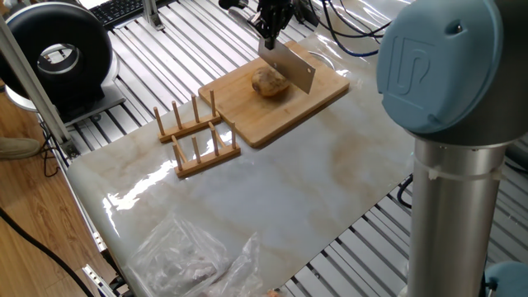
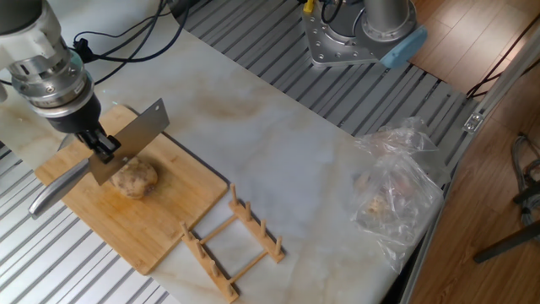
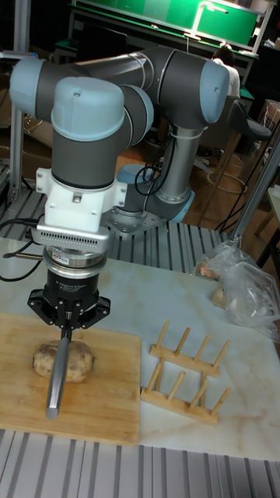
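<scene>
My gripper (image 2: pixel 105 150) is shut on a metal cleaver, gripping it where the blade meets the handle. The broad cleaver blade (image 1: pixel 290 66) is tilted in that view, and the cleaver handle (image 3: pixel 55 384) points toward the camera in exterior view 3. A brown potato (image 2: pixel 137 179) rests on the wooden cutting board (image 1: pixel 293 114). The blade is right by the potato, partly over it in exterior view 2; whether they touch I cannot tell. In exterior view 3 the handle hides part of the potato (image 3: pixel 76 362), and the blade is mostly out of sight.
Beside the board stands a wooden peg rack (image 1: pixel 206 163). A clear plastic bag (image 2: pixel 400 198) with something in it lies at the table's far end from the board. Cables (image 1: pixel 351 41) hang near the gripper. Bare marbled tabletop (image 1: pixel 272 198) stretches between rack and arm.
</scene>
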